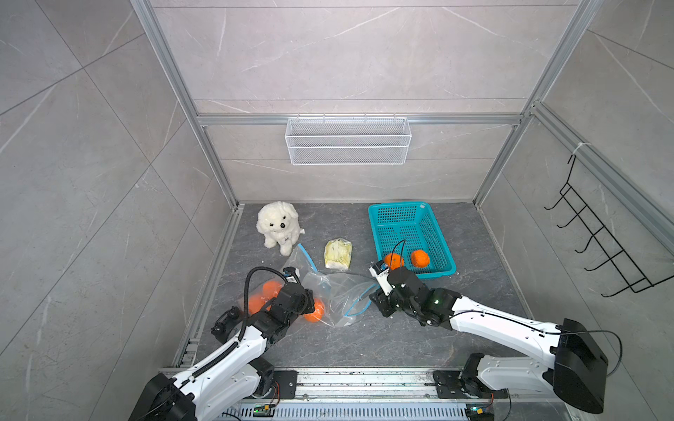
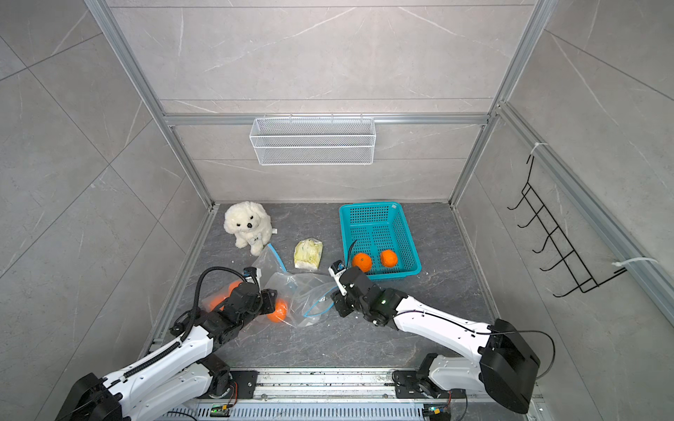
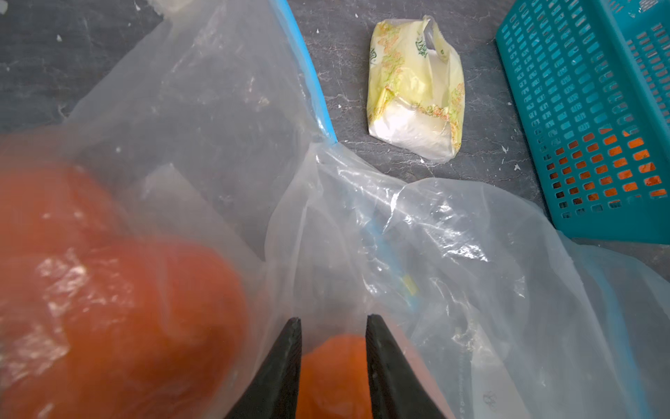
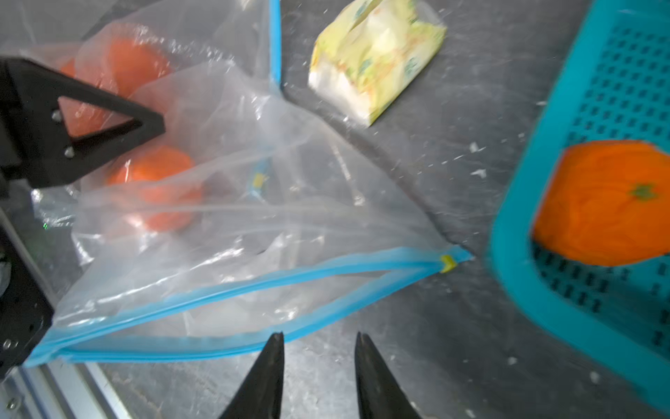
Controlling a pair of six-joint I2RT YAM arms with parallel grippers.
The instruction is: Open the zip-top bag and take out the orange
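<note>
The clear zip top bag [image 4: 293, 209] lies on the table, its blue-edged mouth [image 4: 230, 286] gaping toward the right. Several oranges are in it; one orange [image 4: 157, 174] is nearest the mouth, others [image 3: 139, 307] lie farther left behind cloudy film. My left gripper is over the bag with its fingers apart; the near orange shows between and below them, and whether they touch it cannot be told. My right gripper hovers by the mouth at the bag's right end. Its fingers stand apart, with only grey table seen between them.
A teal basket [image 1: 438, 242] at the back right holds two oranges [image 1: 420, 258]. Behind the bag lie a yellow-white packet [image 1: 337, 254] and a white plush dog [image 1: 278, 228]. The table right of the bag's mouth is clear in front.
</note>
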